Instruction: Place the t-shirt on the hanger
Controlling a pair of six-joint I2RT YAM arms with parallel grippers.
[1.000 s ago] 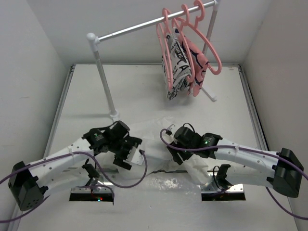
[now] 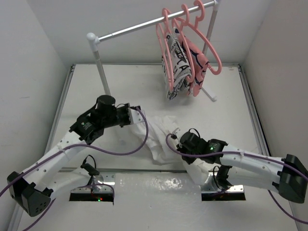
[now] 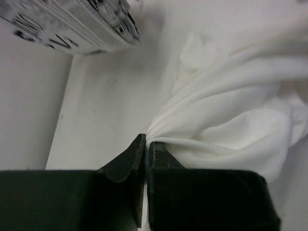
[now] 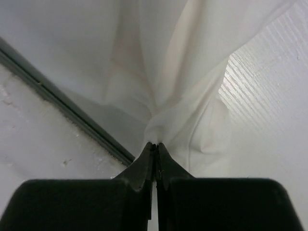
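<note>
The white t-shirt is bunched across the middle of the table between both arms. My left gripper, raised and further back on the left, is shut on an edge of the cloth, which stretches away from its tips in the left wrist view. Near the front edge my right gripper is shut on another gathered part of the shirt, with folds spreading above its fingertips. Pink hangers hang at the right end of the rail, some of them carrying printed garments. The shirt's collar cannot be made out.
The rail spans the back, its left post behind my left arm. A black-and-white printed garment and a pink one hang there. The rail's left half is bare, and the table's back left is clear.
My left gripper has swung up and back from the front edge, taking its side of the shirt along. My right gripper has shifted only slightly. The hangers have not moved.
</note>
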